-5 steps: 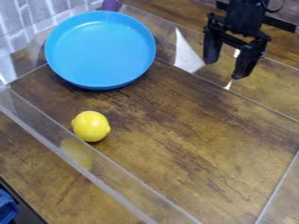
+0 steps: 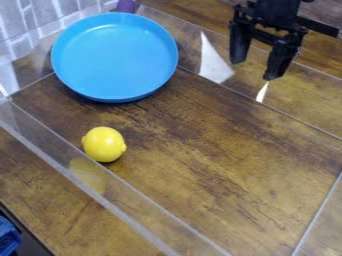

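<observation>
A black gripper (image 2: 261,50) hangs at the top right over the wooden surface, its two fingers pointing down; whether it is open or shut is hard to tell. A blue round bowl or plate (image 2: 114,55) lies at the upper left. A yellow lemon-like object (image 2: 104,144) sits on the wood at the lower left, well apart from the gripper. A pale triangular shape (image 2: 214,58) shows just left of the gripper.
Clear walls or strips edge the wooden surface (image 2: 214,170). A small purple object (image 2: 127,6) is at the top edge, and a blue item (image 2: 14,240) at the bottom left corner. The middle and lower right are clear.
The bowl and the yellow object have not moved.
</observation>
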